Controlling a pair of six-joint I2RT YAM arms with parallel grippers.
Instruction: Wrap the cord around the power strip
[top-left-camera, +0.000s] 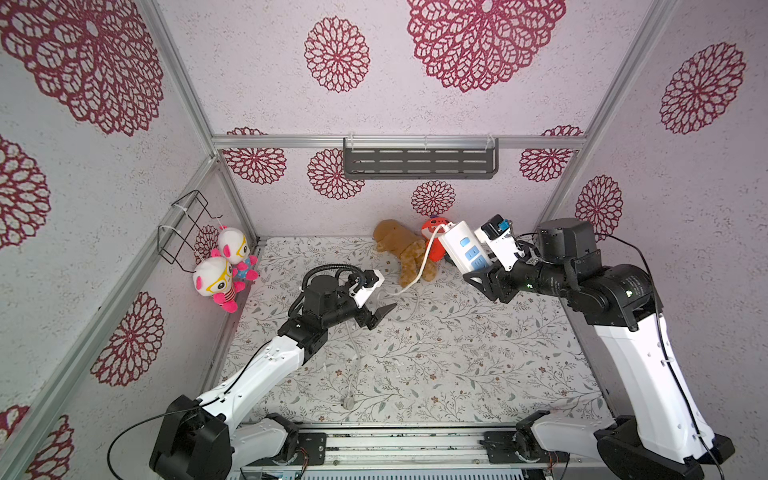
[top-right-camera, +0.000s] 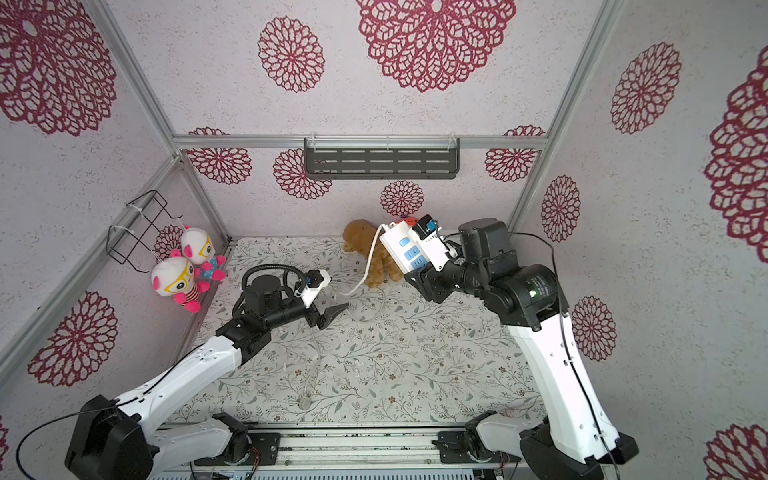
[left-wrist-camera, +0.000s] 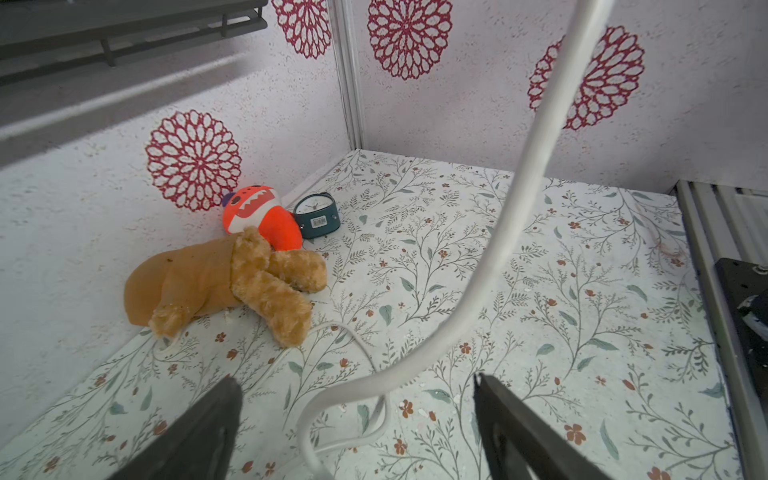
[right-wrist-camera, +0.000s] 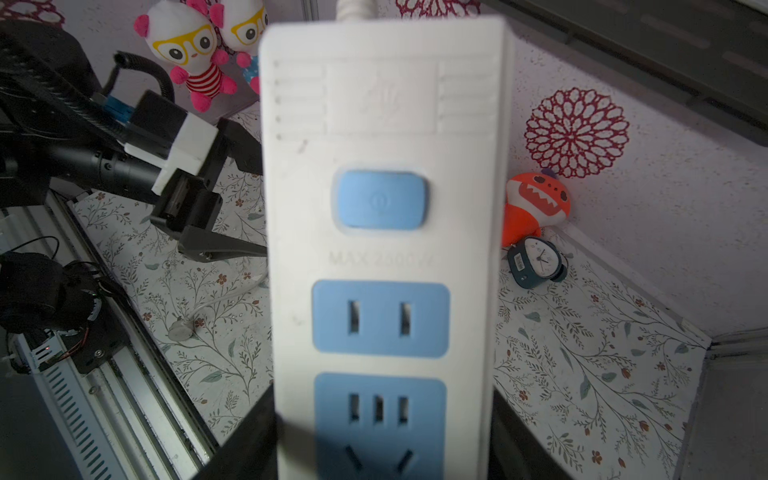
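The white power strip (right-wrist-camera: 384, 256) with blue sockets is raised upright and tilted, my right gripper (top-left-camera: 492, 280) shut on its lower end. Its white cord (left-wrist-camera: 504, 216) rises from the top end, hangs down toward my left gripper (top-left-camera: 374, 308) and runs on across the floor to the plug (right-wrist-camera: 182, 326) near the front. My left gripper is part open, with the cord passing between or just above its blurred fingers in the left wrist view; whether it touches them I cannot tell.
A brown plush dog (left-wrist-camera: 192, 284), a red plush toy (left-wrist-camera: 272, 220) and a small clock (right-wrist-camera: 532, 260) sit at the back. A grey shelf (top-left-camera: 420, 164) hangs above them; two panda toys (top-left-camera: 214, 280) are at the left wall. The middle floor is clear.
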